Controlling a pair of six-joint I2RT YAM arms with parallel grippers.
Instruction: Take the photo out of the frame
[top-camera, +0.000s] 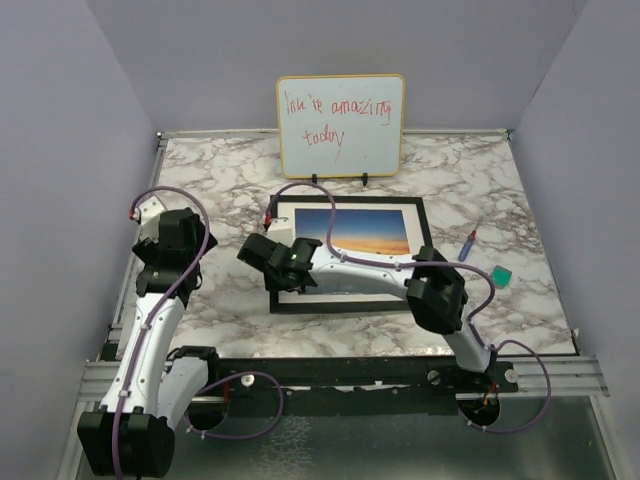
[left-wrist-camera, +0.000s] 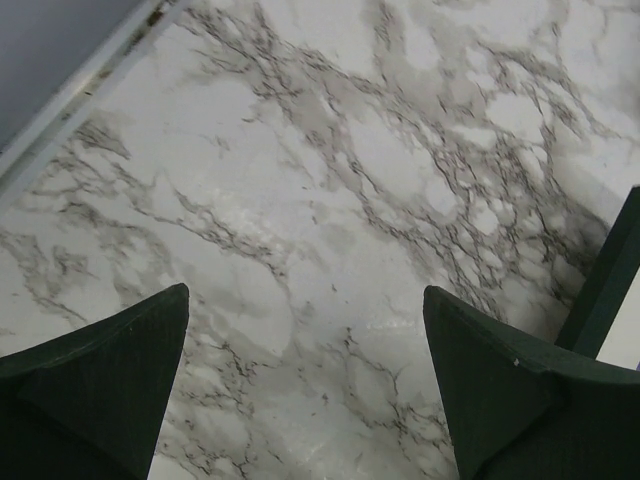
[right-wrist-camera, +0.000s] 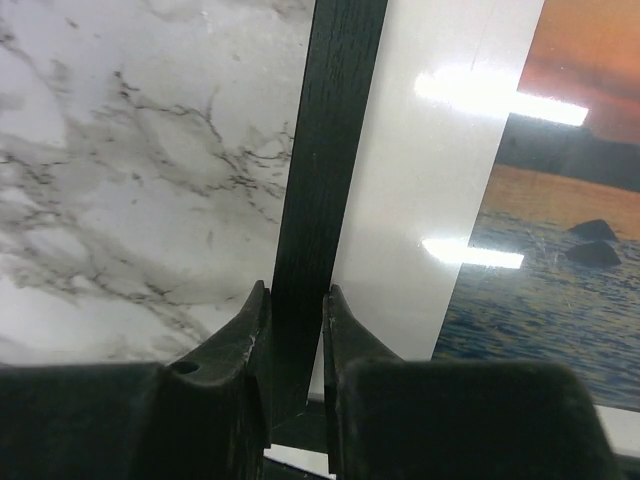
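Note:
A black picture frame (top-camera: 345, 307) lies flat on the marble table, and behind its shiny cover is a white-bordered sunset photo (top-camera: 370, 230). My right gripper is over the frame's left side, near the lower left corner. Its fingertips stand a little apart, one along each edge of the black border (right-wrist-camera: 325, 150); whether they press on it cannot be made out. Left of the frame, my left gripper is wide open above bare marble, with nothing between its fingers. The right arm covers part of the photo in the top view.
A whiteboard (top-camera: 341, 160) with red writing stands behind the frame. To the right lie a blue pen (top-camera: 467, 247) and a small green block (top-camera: 501, 276). Marble is clear on the left side of the frame.

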